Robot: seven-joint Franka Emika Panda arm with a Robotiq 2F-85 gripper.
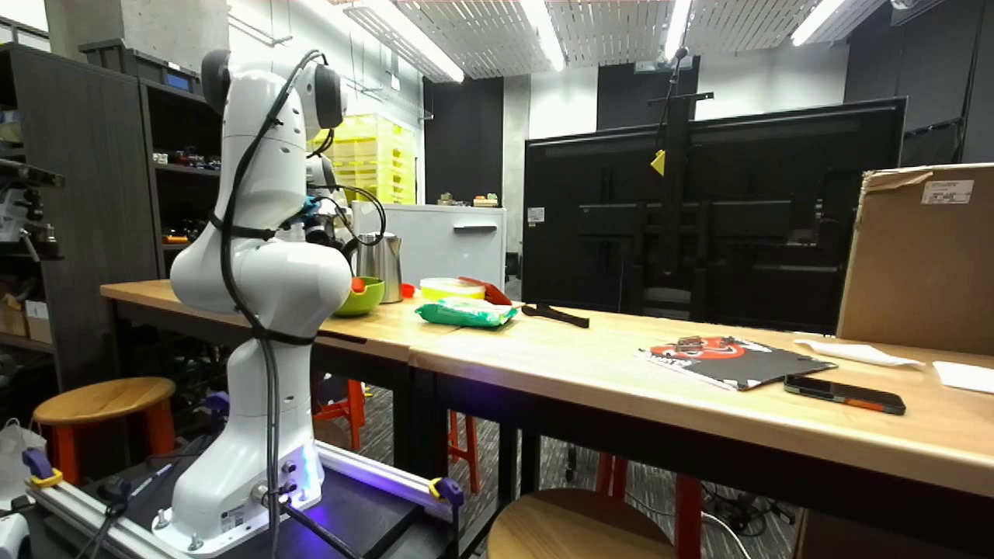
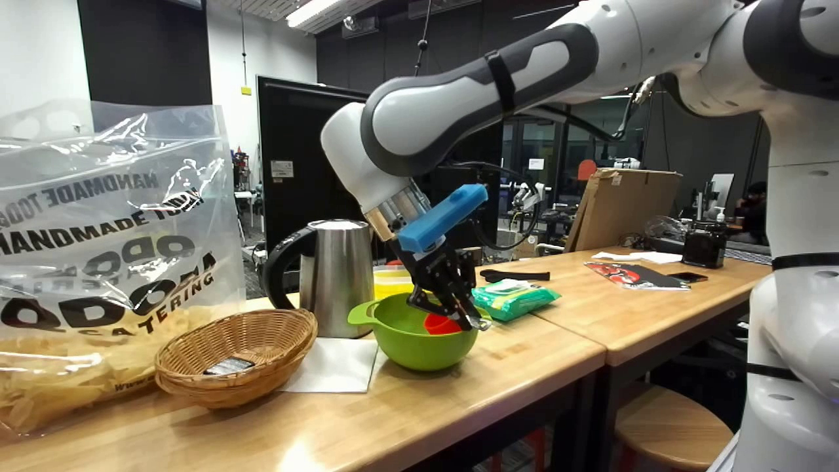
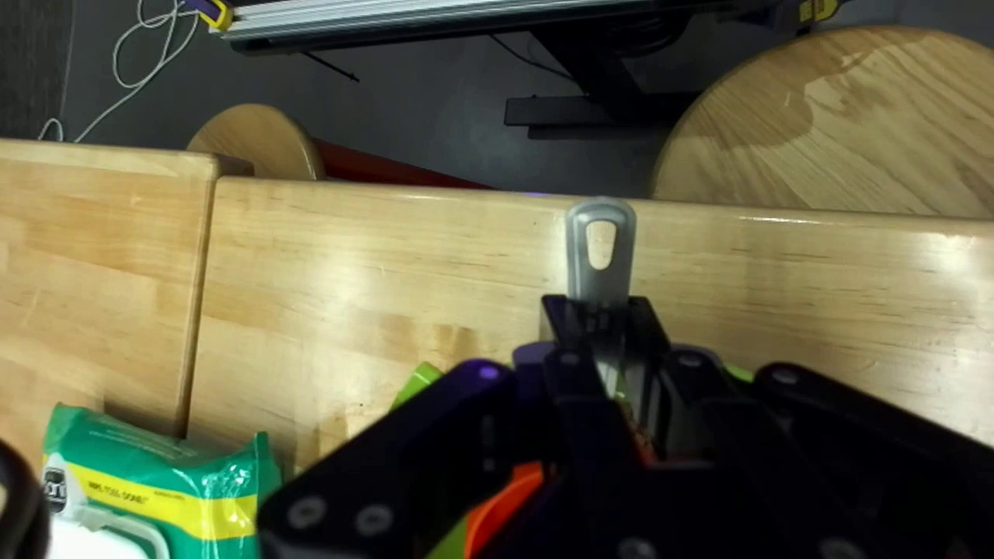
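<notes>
In the wrist view my gripper is shut on a flat grey metal handle (image 3: 601,285) with a slot near its end. Exterior view 2 places the gripper (image 2: 465,314) low over a green bowl (image 2: 426,351), its fingertips by the right rim. A red cup-like piece (image 2: 440,325) shows inside the bowl beside my fingers. In the wrist view an orange-red edge (image 3: 498,508) shows below the fingers. Where the handle meets the red piece is hidden, as are most of the bowl's contents.
Behind the bowl stands a steel kettle (image 2: 338,271). To its right lies a green wipes pack (image 2: 515,299); to the left are a white napkin (image 2: 334,366), a wicker basket (image 2: 236,354) and a plastic bag (image 2: 110,259). Bare tabletop (image 2: 503,370) lies in front of the bowl.
</notes>
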